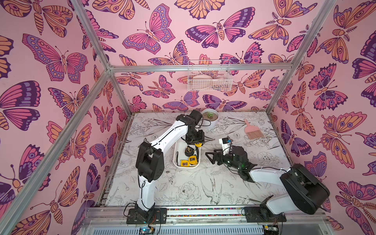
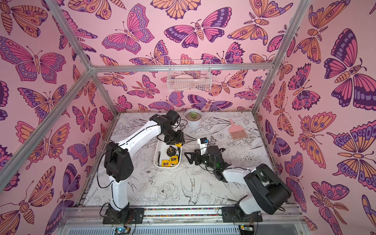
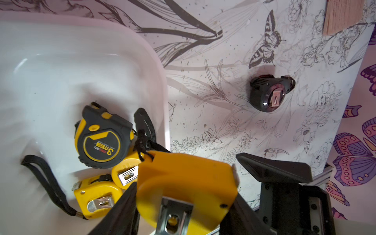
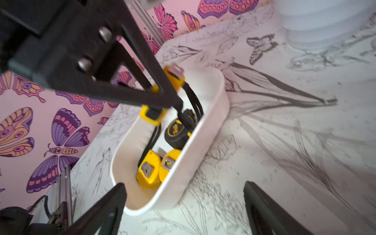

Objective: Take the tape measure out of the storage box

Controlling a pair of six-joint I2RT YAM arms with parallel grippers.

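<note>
My left gripper (image 1: pixel 199 141) is over the far right part of the white storage box (image 3: pixel 154 78), shut on a yellow tape measure (image 3: pixel 188 176) with a metal clip. That tape hangs raised near the box's right wall, its dark strap trailing down. Inside the box lie a black-and-yellow tape measure (image 3: pixel 103 139) and two yellow ones, the left yellow tape (image 3: pixel 98 197) and the right yellow tape (image 3: pixel 127 172). A black tape measure (image 3: pixel 268 94) rests on the table to the right of the box. Open and empty, my right gripper (image 1: pixel 211 157) points at the box from the right.
A white plant pot (image 1: pixel 210 117) stands behind the box, and a pink dustpan brush (image 1: pixel 253 131) lies at the back right. Table in front of the box is clear. Between box and right gripper there is only a small gap.
</note>
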